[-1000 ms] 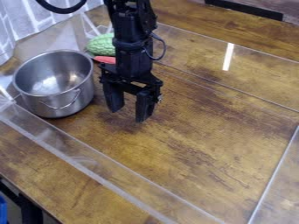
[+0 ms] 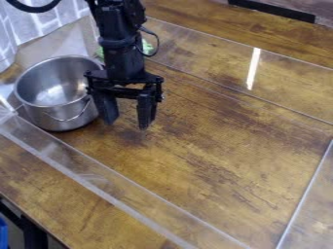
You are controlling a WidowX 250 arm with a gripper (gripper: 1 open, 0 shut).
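Observation:
The black gripper point(image 2: 129, 109) hangs low over the wooden table, just right of a large steel pot point(image 2: 53, 102), whose right side it partly overlaps. Its fingers are open. A green vegetable-like object point(image 2: 148, 46) shows behind the arm, mostly hidden.
The wooden table point(image 2: 235, 146) is clear across the middle and right. Clear plastic walls run along the front left, back and right. A crumpled pale surface lies at the back left.
The gripper has moved slightly left toward the pot and turned, and now hides more of the objects behind it. The pot looks unmoved.

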